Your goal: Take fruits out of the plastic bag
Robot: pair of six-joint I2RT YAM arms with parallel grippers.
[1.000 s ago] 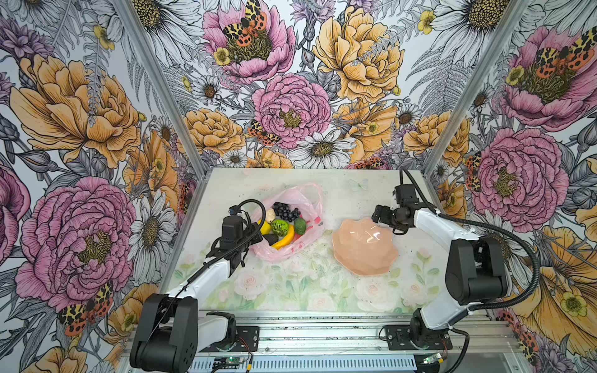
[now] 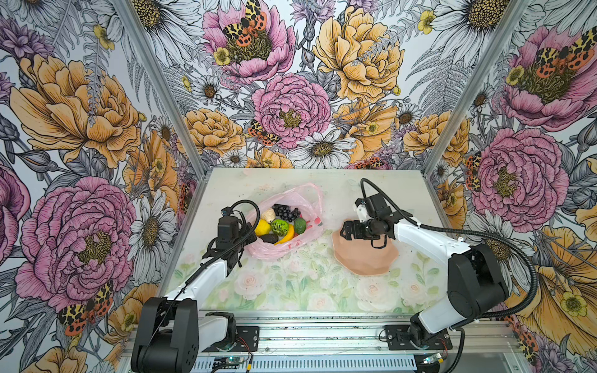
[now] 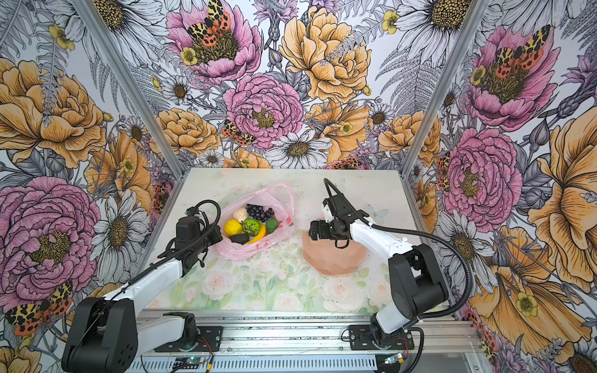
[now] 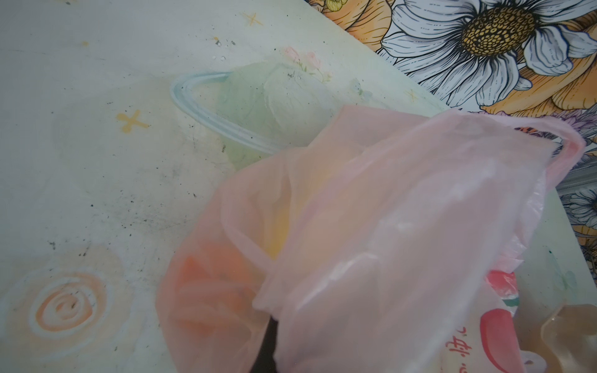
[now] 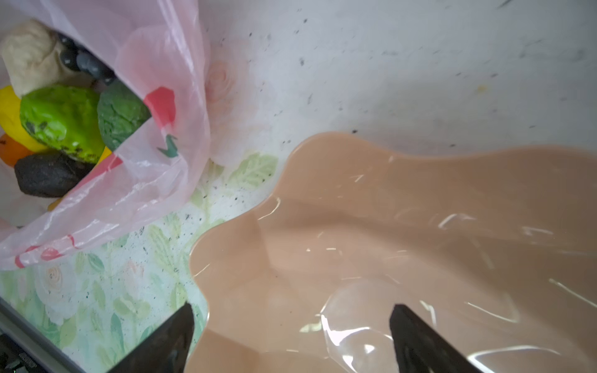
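Observation:
A pink plastic bag [image 2: 273, 250] lies open on the left half of the table. In it are a yellow fruit [image 5: 12, 118], an orange fruit [image 5: 12, 149], a bright green fruit [image 5: 62, 118], a darker green one [image 5: 121, 115], a dark one [image 5: 46, 174], black grapes [image 2: 288, 211], a pale lump [image 5: 34, 56] and a banana [image 2: 287, 235]. At the bag's left side my left gripper is shut on the thin film; folds hide most of its fingers. My right gripper hangs above the bowl, open and empty.
An empty peach-coloured bowl [image 2: 363, 256] with a wavy rim stands right of the bag, a narrow strip of table between them. The table [image 2: 385, 177] is clear at the back and front.
My right arm has swung left from the bowl's far right edge to over the bowl, towards the bag. The left arm has barely moved, and the bag's left side has shifted slightly left.

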